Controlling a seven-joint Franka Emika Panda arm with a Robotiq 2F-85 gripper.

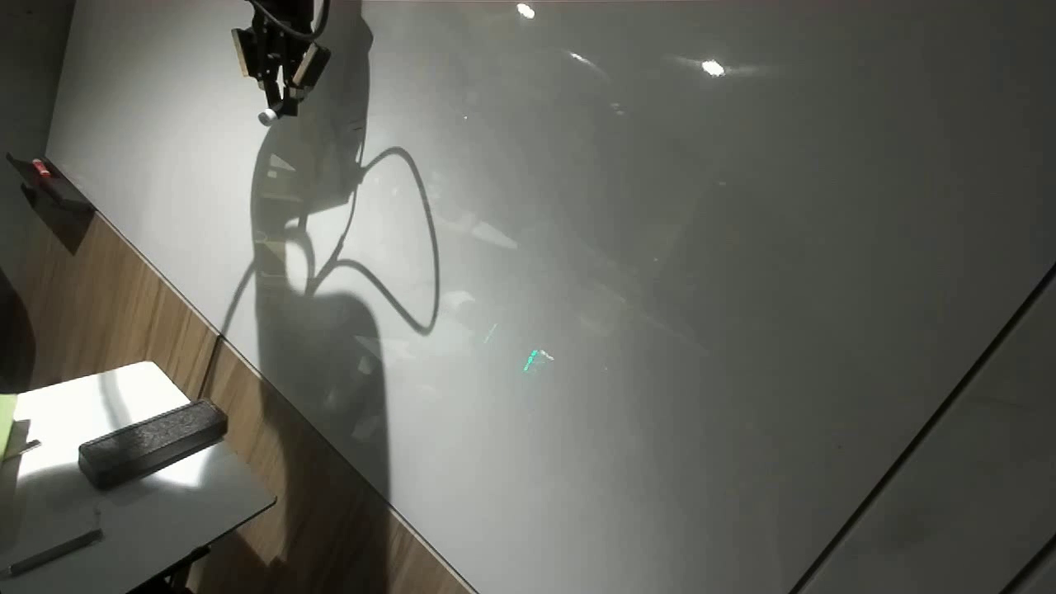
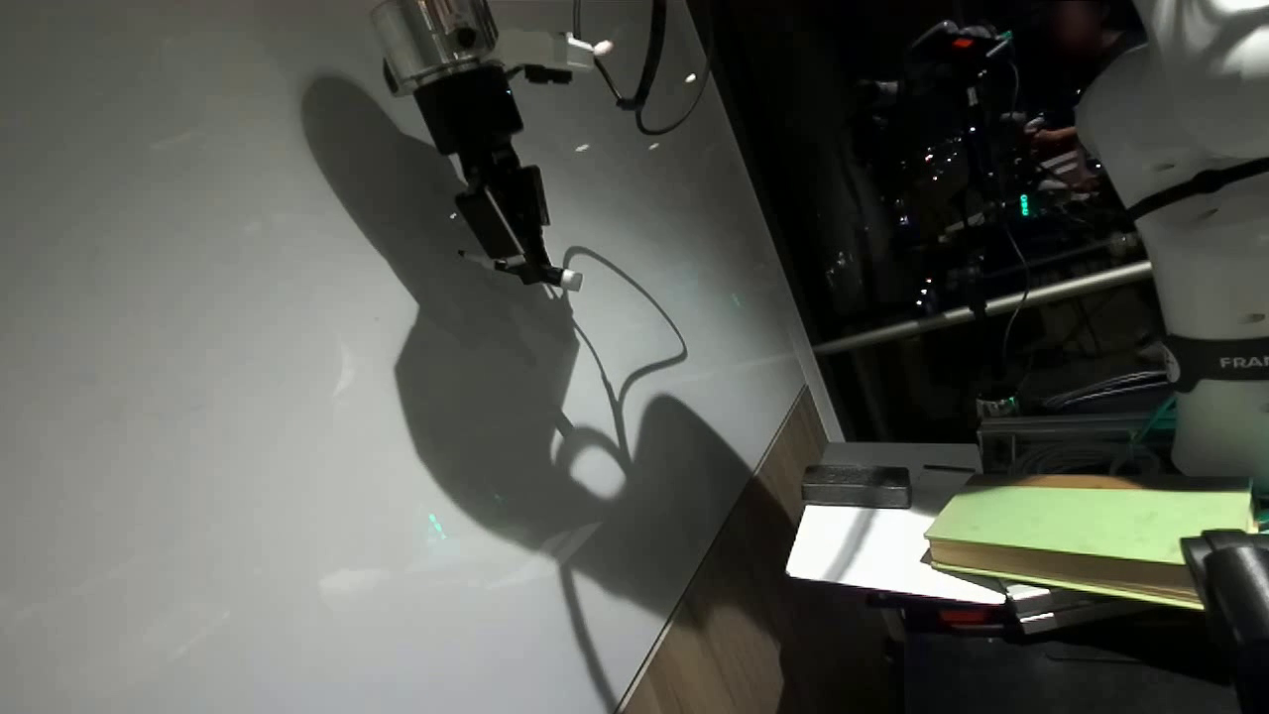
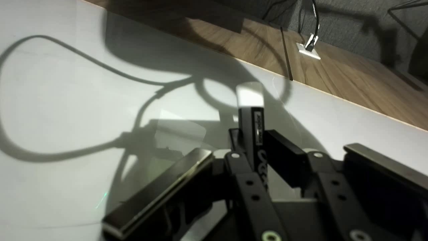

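My gripper is shut on a black marker with a white end. In the wrist view the marker's white end points away from me, and its lower part is hidden by the fingers. Exterior view 1 has the gripper at the upper left, the marker's white end sticking out below it. From the other side, in exterior view 2, the marker lies crosswise in the fingers, its white end to the right. Behind it stands a whiteboard, shadowed by the arm. I cannot tell whether the marker touches the board.
A black eraser rests on a small white table at the lower left. A green book lies beside the eraser. A dark holder with a red item is mounted at the board's left edge. The board's middle is free of objects.
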